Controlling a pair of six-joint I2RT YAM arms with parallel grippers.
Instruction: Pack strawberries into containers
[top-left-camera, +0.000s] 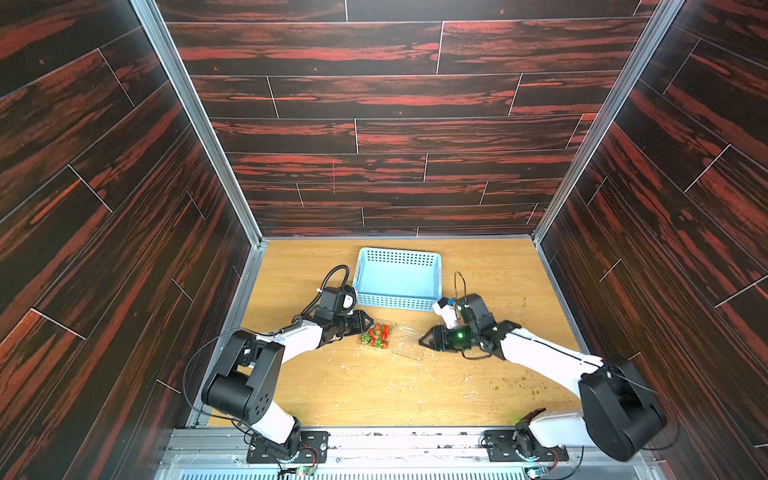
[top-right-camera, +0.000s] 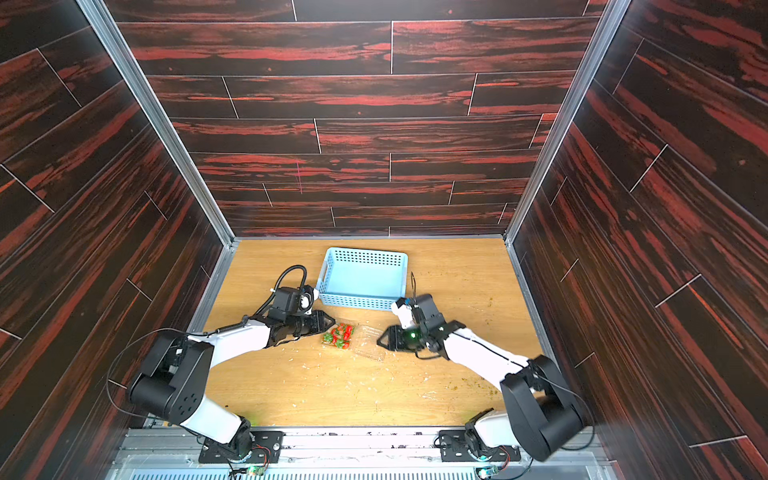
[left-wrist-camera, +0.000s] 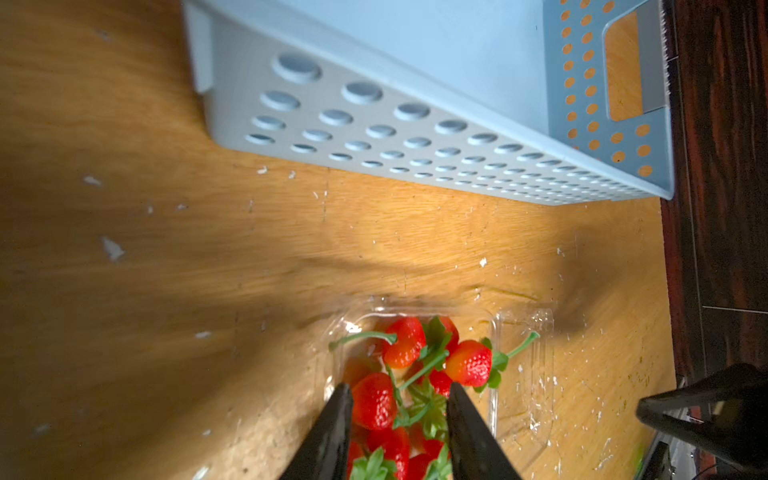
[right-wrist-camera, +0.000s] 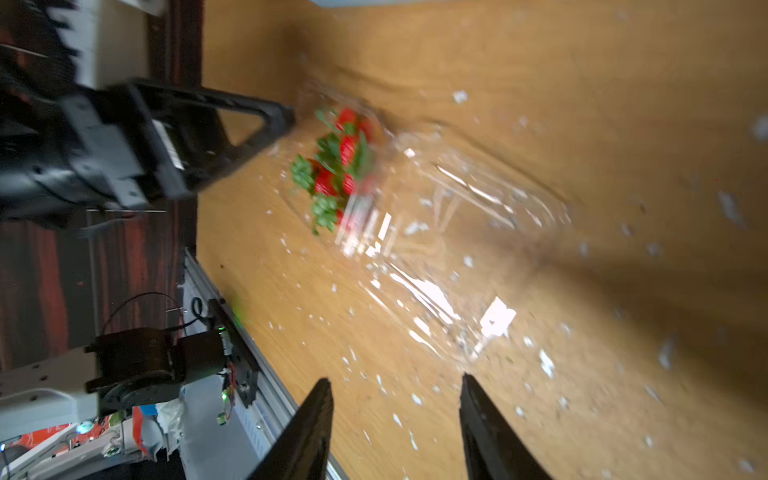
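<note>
Red strawberries (left-wrist-camera: 374, 401) with green leaves fill one half of a clear plastic container (left-wrist-camera: 521, 376). Its transparent lid half (right-wrist-camera: 464, 232) lies folded out flat on the table, empty, on the side toward the right arm. My left gripper is open over the strawberries' near side, at the container's left; nothing shows held between its fingers. My right gripper has its fingers apart near the lid's outer edge, with only tabletop visible between them. In the top left view, the left gripper (top-left-camera: 369, 320) and right gripper (top-left-camera: 424, 342) flank the container.
A light blue perforated basket (top-left-camera: 397, 302) stands empty just behind the container. Small white scraps (left-wrist-camera: 113, 249) are scattered over the wooden table. The front of the table (top-left-camera: 384, 392) is mostly free, as are its back corners.
</note>
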